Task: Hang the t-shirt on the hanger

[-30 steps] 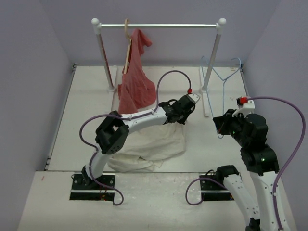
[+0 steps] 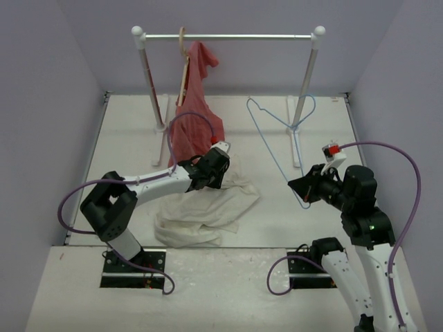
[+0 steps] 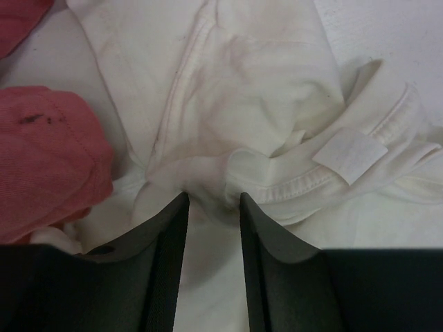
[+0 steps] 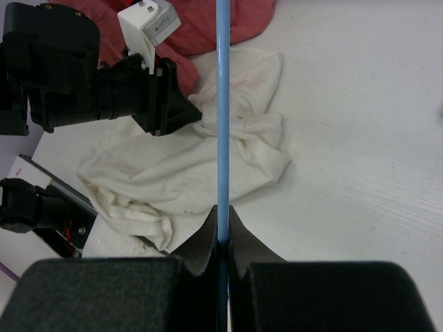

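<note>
The cream t-shirt [image 2: 201, 214] lies crumpled on the table at centre left, with a white tag [image 3: 351, 155] by its neck band in the left wrist view. My left gripper points down at a fold near that band. Its fingertips stand a little apart with cloth showing between them; whether they touch it is unclear. A thin blue hanger [image 2: 273, 149] is held up over the table's right side. My right gripper is shut on it, and the blue rod runs between its fingers in the right wrist view.
A red garment [image 2: 197, 114] hangs from a wooden hanger [image 2: 183, 79] on the rack's white rail [image 2: 242, 37], close behind my left gripper. White table surface [image 2: 277, 221] is clear between the shirt and my right arm.
My left gripper has moved left across the shirt and, lately, slightly toward the front. The shirt's right part now looks more bunched. My right gripper has shifted left with the hanger.
</note>
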